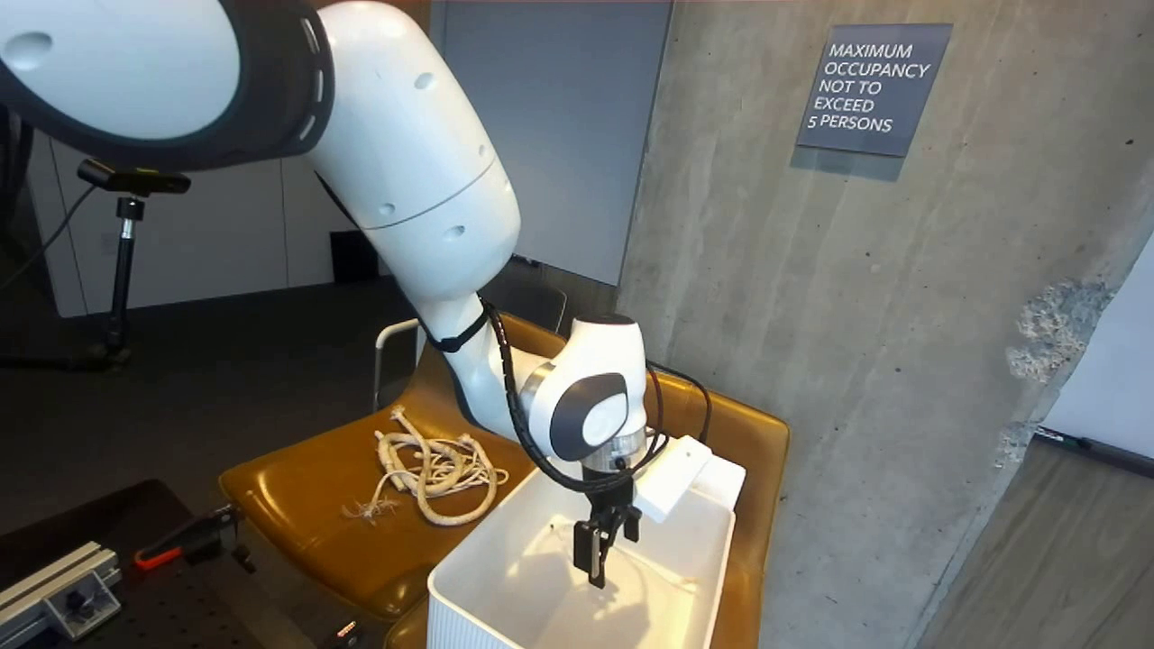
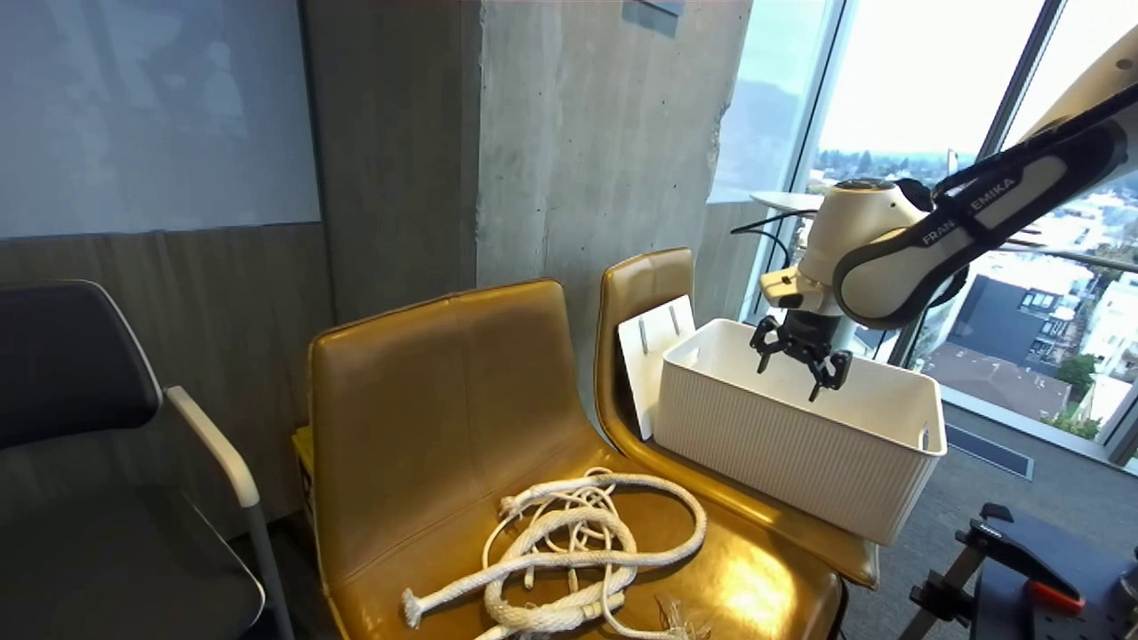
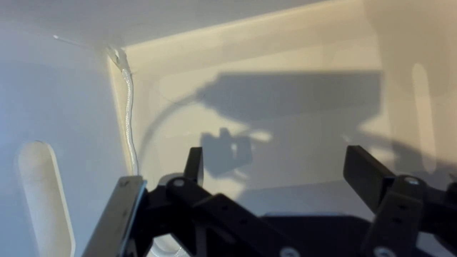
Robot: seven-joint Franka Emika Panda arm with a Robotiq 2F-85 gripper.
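Observation:
My gripper (image 1: 612, 544) points down inside the white bin (image 1: 465, 593), over its floor. In the wrist view the fingers stand wide apart, and between them there is only bare bin floor and shadow. Along the inner edge of the bin, on the left of that view, runs a thin white cord (image 3: 129, 102) with a frayed end in the corner. A tangled heap of cream rope (image 2: 651, 558), thick and thin strands together, lies outside the bin on the neighbouring tan chair (image 2: 448, 416).
Behind the bin a white board (image 2: 642, 368) leans on the chair back. The bin's walls rise around my gripper. A black table (image 1: 173, 600) with a clamp stands at the lower left, and a concrete wall (image 1: 822, 324) lies behind.

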